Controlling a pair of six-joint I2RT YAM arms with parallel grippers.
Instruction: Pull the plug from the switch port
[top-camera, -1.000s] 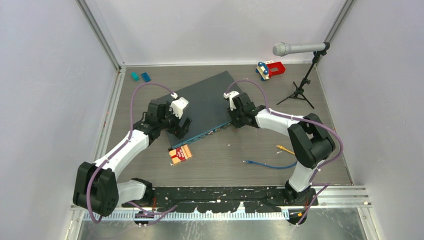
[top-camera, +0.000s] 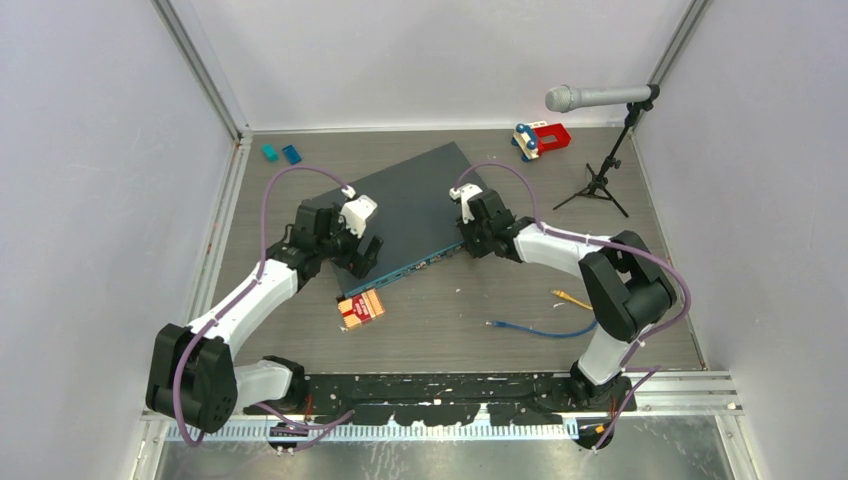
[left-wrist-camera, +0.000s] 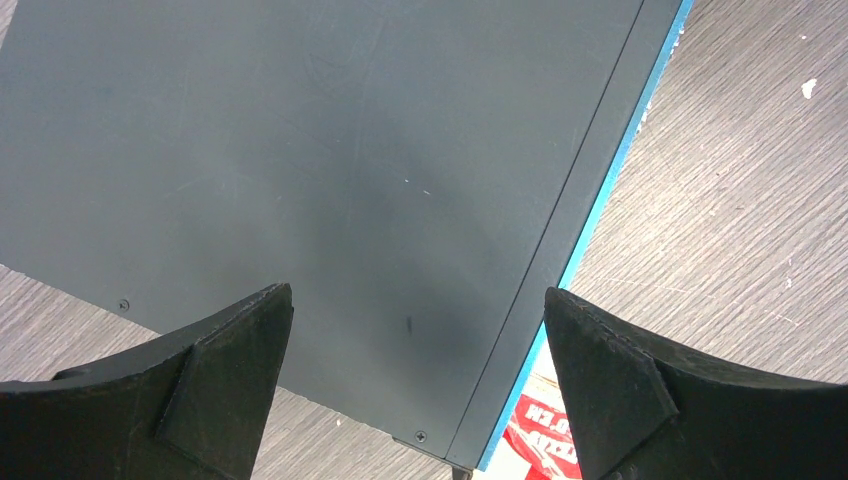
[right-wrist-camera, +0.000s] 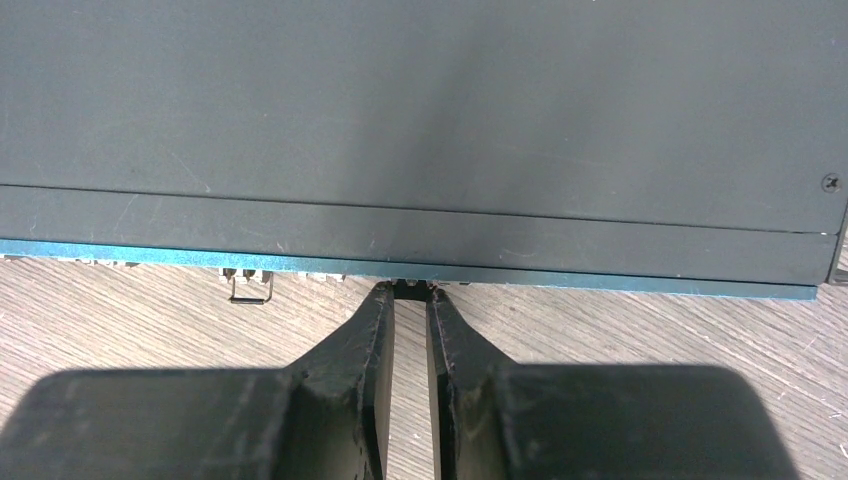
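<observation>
The dark switch lies flat on the table, its blue-edged port face toward the front right. My right gripper is at that edge; its fingertips sit close together around a small dark piece just under the lip, with a narrow gap between the fingers. Whether that piece is a plug, or gripped, I cannot tell. A small wire latch sticks out left of it. My left gripper is open over the switch's left end, with nothing between its fingers.
A red-and-orange packet lies by the switch's front corner. Blue and yellow cables lie at right. A toy vehicle and a microphone stand stand at back right. The front middle is clear.
My right arm and gripper have shifted very slightly down in the top view, toward the front. The left arm is still.
</observation>
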